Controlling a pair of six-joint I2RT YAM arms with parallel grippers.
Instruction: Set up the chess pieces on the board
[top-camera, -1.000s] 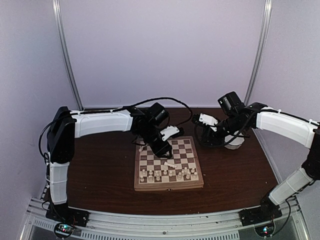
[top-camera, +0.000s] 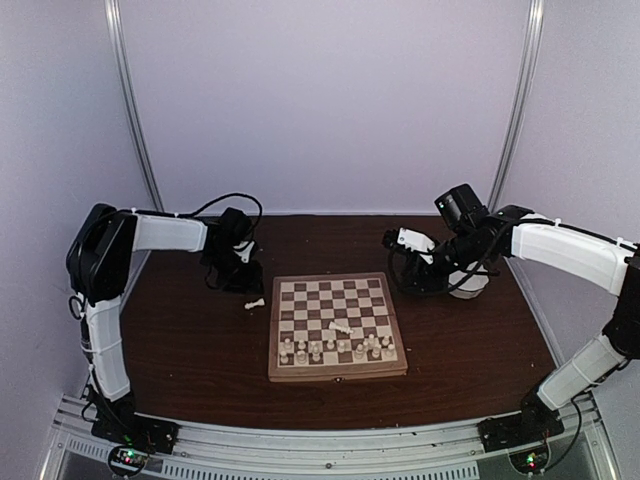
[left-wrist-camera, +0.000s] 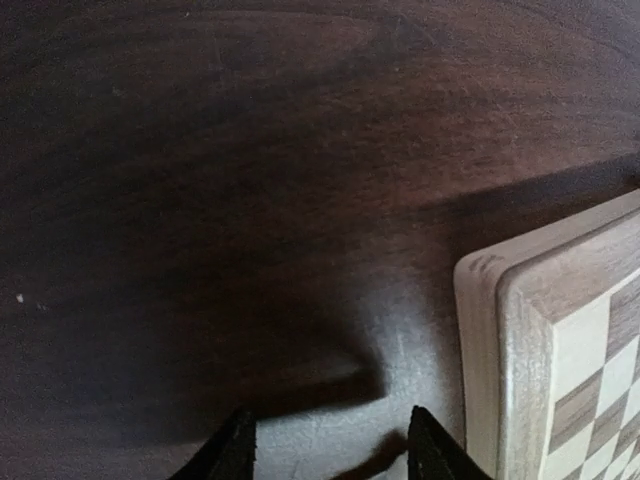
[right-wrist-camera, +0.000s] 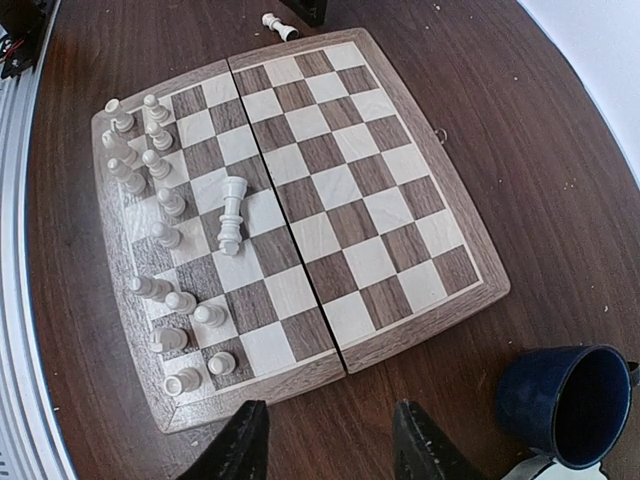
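Note:
The wooden chessboard lies flat, with several white pieces standing upright along its near side. A taller white piece rests on its side across mid-board squares. Off the board, a loose white piece lies on the table beside the left edge; it also shows at the top of the right wrist view. Close to that piece is my left gripper, open, with only table and shadow visible between its fingers. My right gripper is open and empty, to the right of the board.
A dark blue mug stands upright at the right, with a white object partly cut off below it. Dark table surrounds the board. The far half of the board is empty.
My left gripper has swung left from over the board to beyond its left edge. The loose white piece has shifted left, off the board, and turned. The right arm stays put.

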